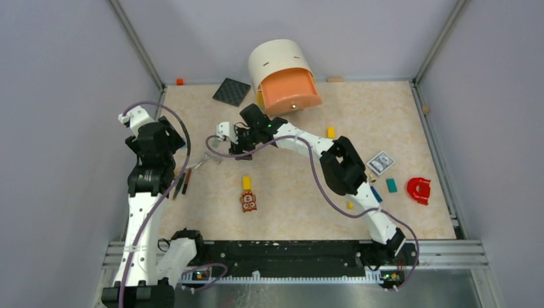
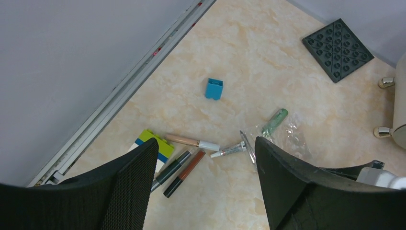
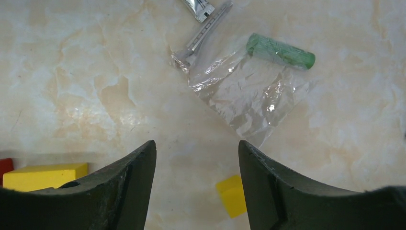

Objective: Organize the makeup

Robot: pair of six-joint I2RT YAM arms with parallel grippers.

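Note:
My right gripper is open over the table's left-centre. A yellow block shows between its fingers, by the right one. Ahead of them lies a clear plastic wrapper (image 3: 239, 100); a green tube (image 3: 280, 51) is under or in it, and a slim silver stick (image 3: 206, 32) rests at its edge. In the left wrist view, my left gripper stands open and empty above a tan-and-white stick (image 2: 191, 142), a dark green pen (image 2: 173, 170), a brown pencil (image 2: 185, 174) and a small silver tube (image 2: 228, 149). The cream container (image 1: 272, 56) has its orange drawer (image 1: 289, 92) out.
A yellow block (image 3: 232, 195) sits near my right gripper's right finger. Other toys include an animal-face block (image 1: 248, 201), a blue brick (image 2: 214, 89) and a red piece (image 1: 419, 190). A dark studded plate (image 1: 231, 92) lies beside the container. The table's front centre is clear.

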